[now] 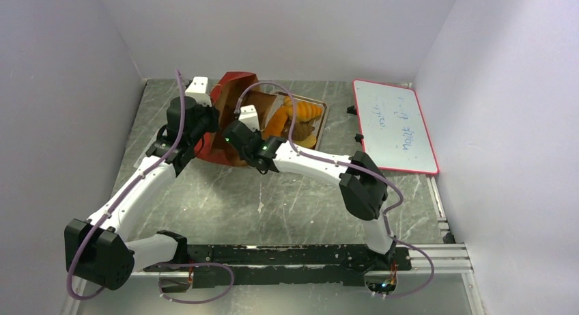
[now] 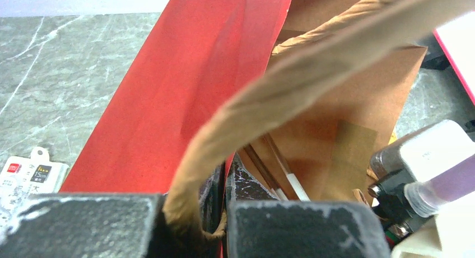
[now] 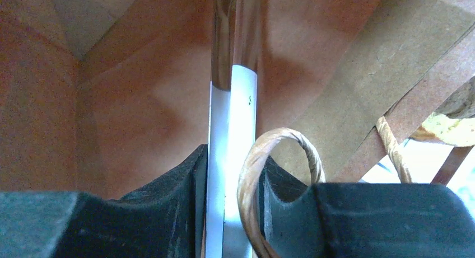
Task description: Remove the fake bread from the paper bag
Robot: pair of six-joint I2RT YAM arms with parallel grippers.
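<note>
The paper bag, red outside and brown inside, lies with its mouth facing right. My left gripper is shut on the red edge of the paper bag; a twisted paper handle crosses close to the camera. Inside the mouth, my right gripper has its fingers on either side of two thin brown rods with white ends. A handle loop hangs by its right finger. Whether the fingers press on the rods is unclear. Fake bread, including a croissant, sits on a tray; no bread shows inside the bag.
The tray stands just right of the bag mouth. A whiteboard leans at the right. A small white labelled item lies left of the bag. The front of the table is clear.
</note>
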